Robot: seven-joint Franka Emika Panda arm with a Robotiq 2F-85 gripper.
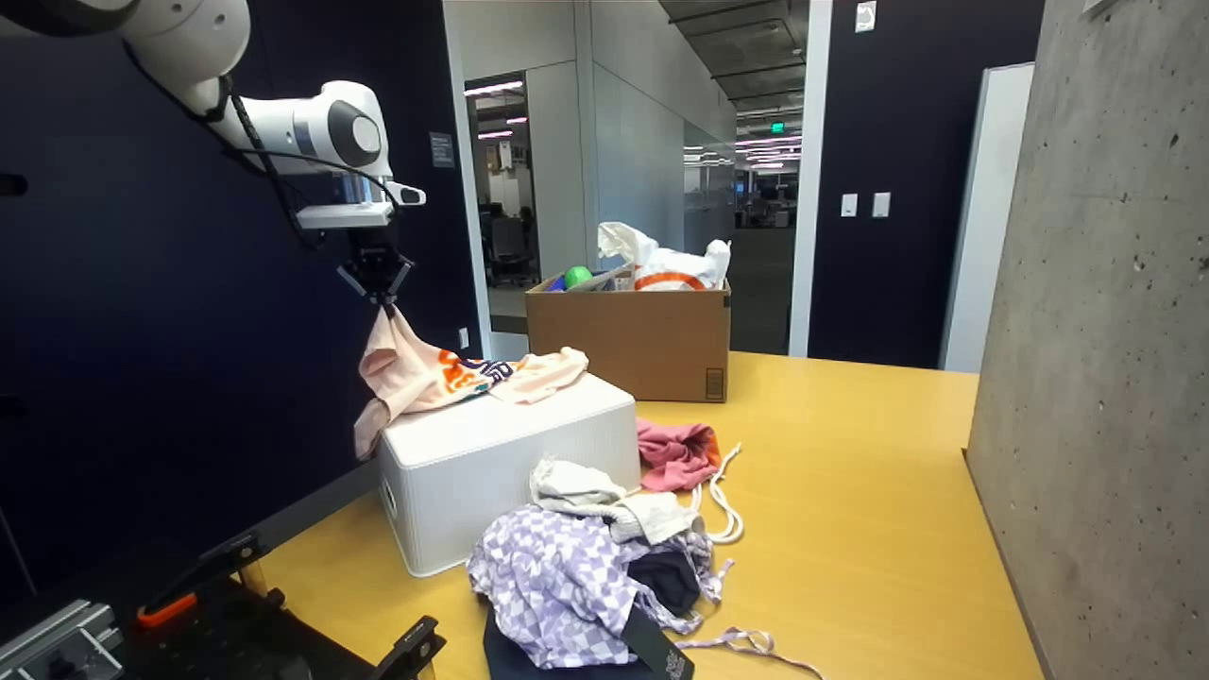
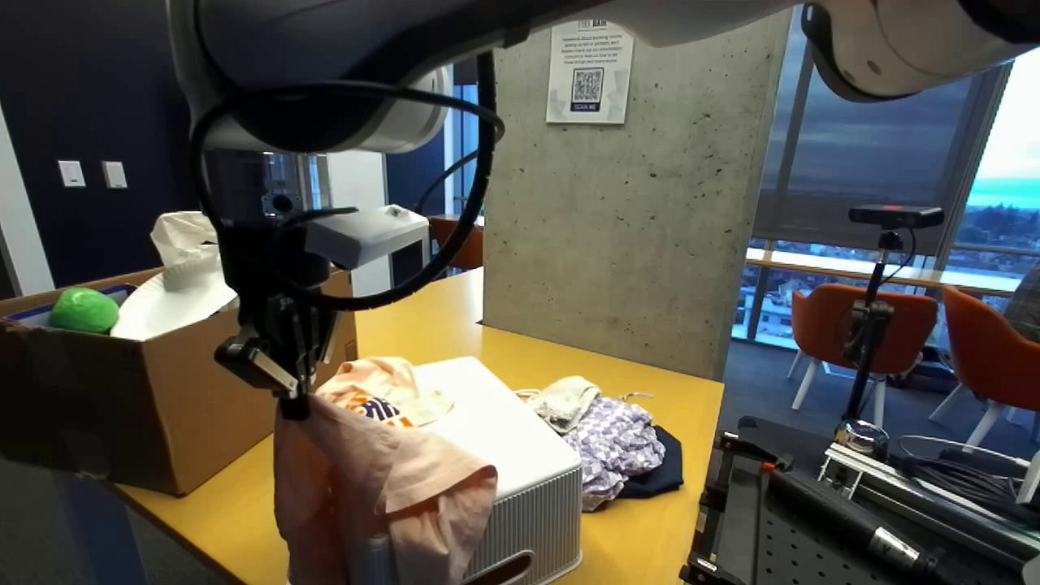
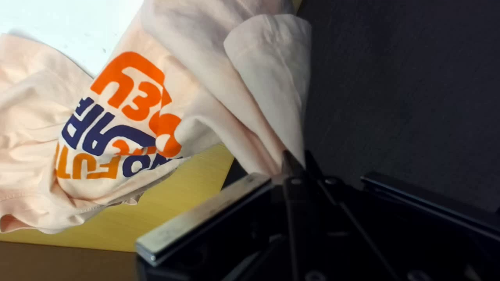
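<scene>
A pale pink shirt point(image 1: 414, 372) with orange and navy lettering lies partly over the white box point(image 1: 510, 421). One end of it rises to my gripper point(image 1: 386, 304), which is shut on the fabric. In the second exterior view, the shirt point(image 2: 390, 468) drapes over the box's near end and hangs down its side from the gripper point(image 2: 294, 405). The wrist view has the shirt's folds point(image 3: 262, 93) converging at the fingertips of the gripper, with the printed part spread out to the left.
Beside the box lie a purple checkered garment point(image 1: 555, 578), a grey-white garment point(image 1: 578, 487) and a dusty-red one point(image 1: 680, 453). A full cardboard box point(image 1: 629, 340) stands behind. The table's right side point(image 1: 861, 510) is clear.
</scene>
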